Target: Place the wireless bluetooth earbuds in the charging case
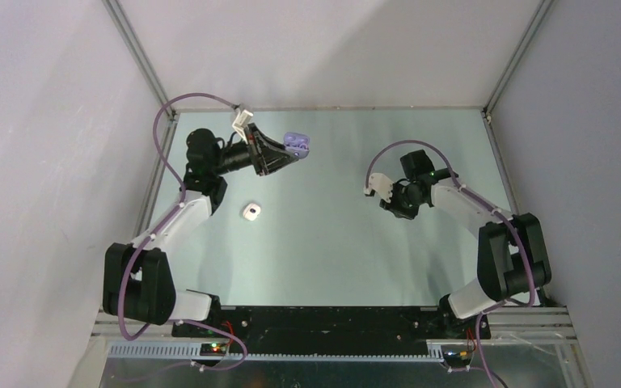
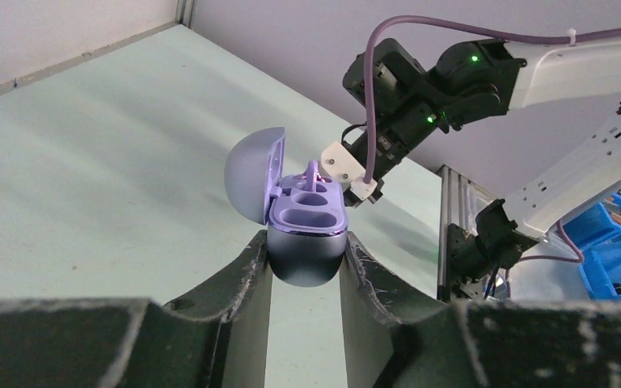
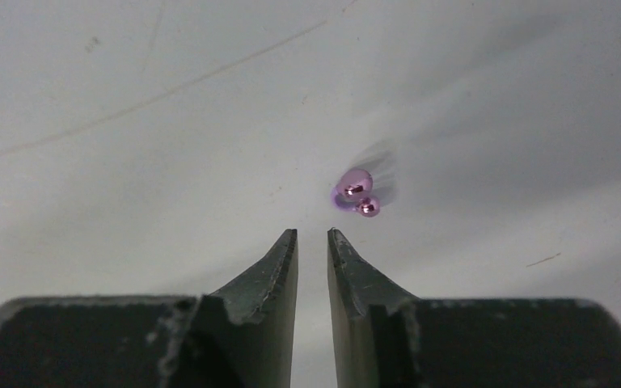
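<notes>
The purple charging case (image 1: 297,144) hangs over the left-middle of the table, lid raised, held by my left gripper; its slots face up in the left wrist view. In the right wrist view a small pink-purple earbud (image 3: 354,186) lies on the table just beyond the fingertips of my right gripper, which stands slightly parted with nothing between them. In the top view that earbud is hidden under the right arm.
A small white square object (image 1: 251,211) with a dark spot lies left of centre on the pale table (image 1: 331,250). The middle and front of the table are clear; walls bound it.
</notes>
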